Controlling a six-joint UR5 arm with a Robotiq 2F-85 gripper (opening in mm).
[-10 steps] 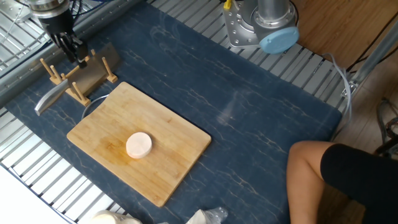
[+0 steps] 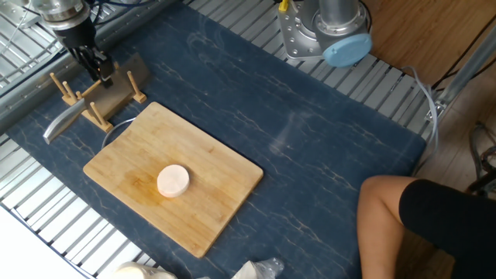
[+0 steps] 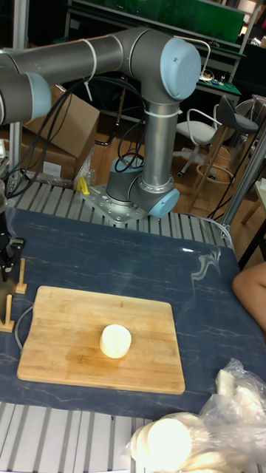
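My gripper [image 2: 105, 80] points down at the upper left in exterior view 2, its black fingertips right at the blade of a knife. That knife [image 2: 116, 94] has a wide grey blade and a silver handle, and it rests across a wooden peg rack [image 2: 98, 116]. Whether the fingers are apart or closed on the blade is too small and dark to tell. A wooden cutting board [image 2: 209, 167] lies beside the rack, bearing a pale round disc [image 2: 173, 180] near its middle. In exterior view 3 only part of the gripper [image 3: 8, 260] shows at the left edge.
A person's arm [image 2: 380, 225] rests at the table's right side. Clear bags with pale round pieces [image 3: 169, 446] lie at the near edge. The robot's base [image 3: 118, 206] stands at the far edge. Dark blue tabletop [image 2: 310, 147] right of the board is clear.
My gripper has shifted very slightly right and down in exterior view 2, staying over the knife blade. Knife, rack, board and disc look unmoved.
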